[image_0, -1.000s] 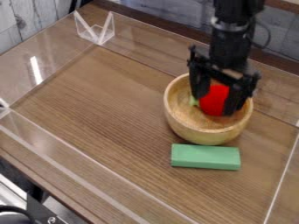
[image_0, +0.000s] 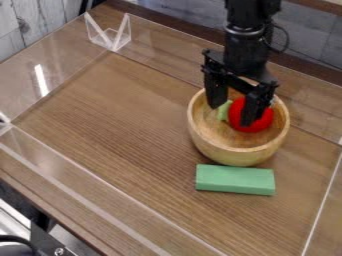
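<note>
My black gripper (image_0: 235, 87) hangs over the tan bowl (image_0: 230, 147) at the right of the camera view, its two fingers spread apart and reaching down at the bowl's back and inside. A red object (image_0: 251, 118) lies in the right part of the bowl, below the right finger. A small light green item (image_0: 222, 112) shows in the bowl to its left, partly hidden.
A green block (image_0: 234, 180) lies on the wooden table just in front of the bowl. A clear plastic holder (image_0: 110, 32) stands at the back left. The table's left and middle (image_0: 94, 130) are clear.
The gripper has shifted a little left over the bowl, from where it partly covered the red object about a second ago. The red object now shows more fully.
</note>
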